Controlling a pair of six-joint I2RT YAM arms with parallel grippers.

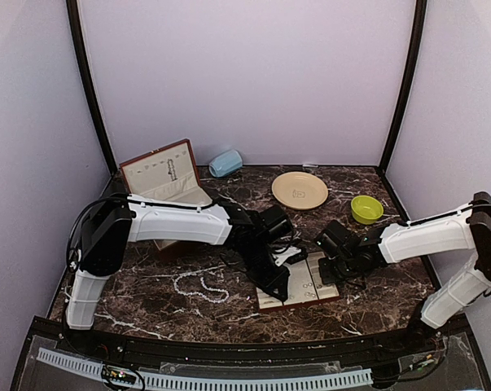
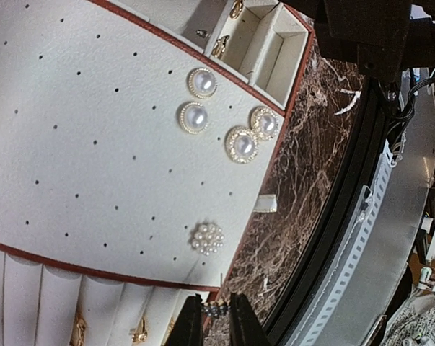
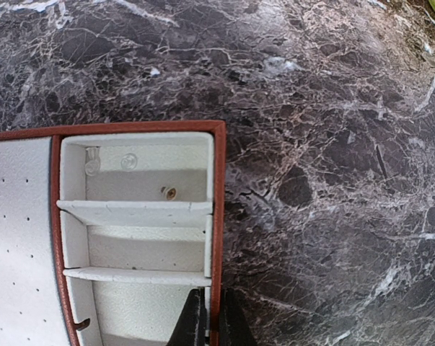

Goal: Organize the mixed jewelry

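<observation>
In the left wrist view, my left gripper is shut on a small pearl-cluster earring (image 2: 216, 308), its thin pin pointing up. It is beside the corner of the white jewelry tray (image 2: 130, 155). A similar pearl-cluster earring (image 2: 207, 238) lies on the tray's dotted panel close by. Farther along that panel are round pearl earrings (image 2: 203, 83), in two pairs. My right gripper is shut on the tray's red-brown side wall (image 3: 218, 209), one finger on each side. Gold rings (image 2: 140, 331) sit in the padded slots.
Small compartments (image 3: 145, 249) line the tray's right side; one holds a few tiny pieces. An open jewelry box (image 1: 165, 171) stands back left, with a pearl necklace (image 1: 198, 287) in front. A beige plate (image 1: 300, 191) and green bowl (image 1: 366, 209) are behind. Marble at the right is clear.
</observation>
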